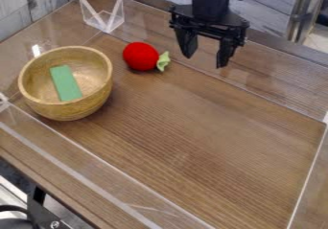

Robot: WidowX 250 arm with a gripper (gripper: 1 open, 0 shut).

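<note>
My black gripper hangs at the top centre over the wooden table, its two fingers spread apart with bare wood visible between them. Left of it lies a red tomato or strawberry-like toy with a green leafy top. At the left a round wooden bowl holds a green rectangular block.
The wooden table is clear across the middle, front and right. A clear plastic piece stands at the back left. Dark cables show at the bottom left corner.
</note>
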